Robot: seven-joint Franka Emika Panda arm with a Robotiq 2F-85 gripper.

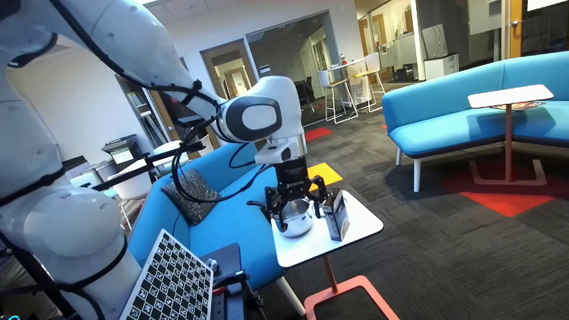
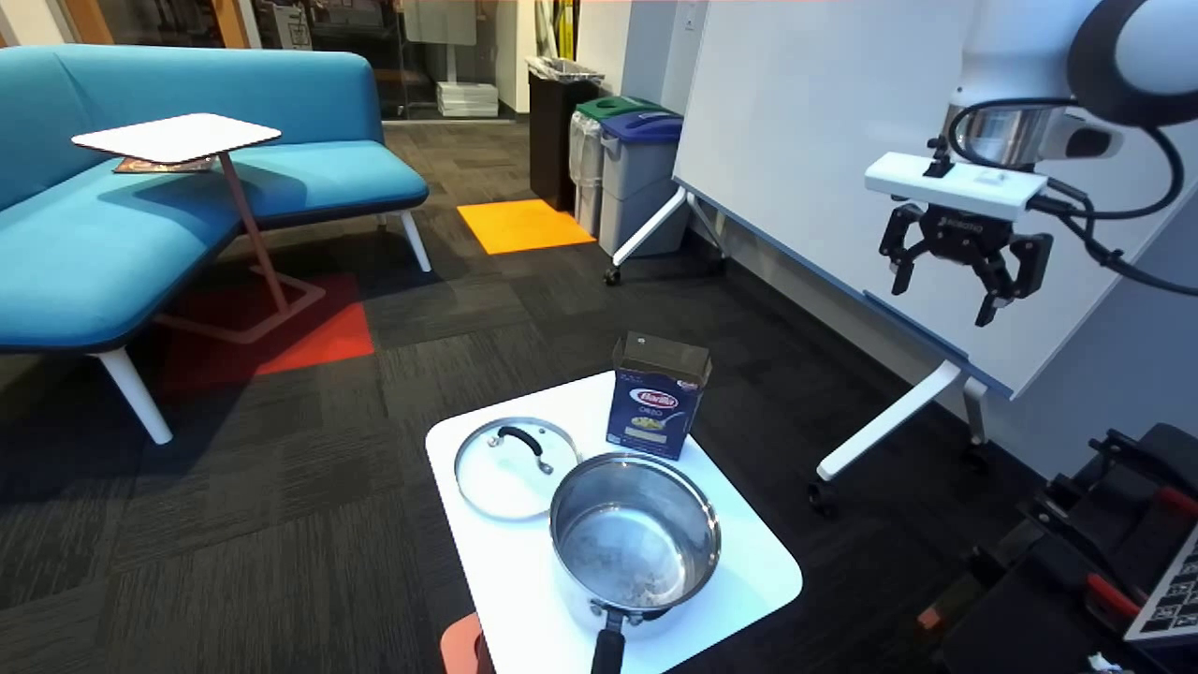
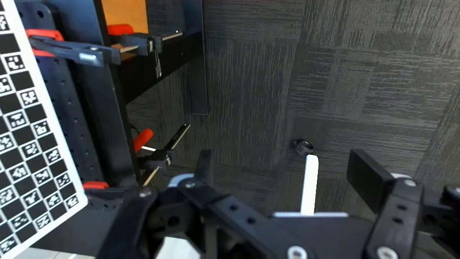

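My gripper [image 2: 940,305] hangs in the air to the right of the small white table, well away from everything on it. Its fingers [image 3: 371,181] are spread wide, and only carpet and a white stand leg show between them in the wrist view. A steel pot [image 2: 635,539] without its cover stands empty on the table, its black handle toward the front edge. Left of it lies the glass lid [image 2: 517,468] with a black grip. Behind the pot a dark blue Barilla box [image 2: 657,399] stands upright, its top apparently open.
A whiteboard [image 2: 854,146] on wheeled legs rises behind my gripper. The black mounting bench with clamps [image 3: 159,162] and a checkered board [image 3: 30,142] sit left in the wrist view. Blue sofas [image 2: 213,202] lie farther off.
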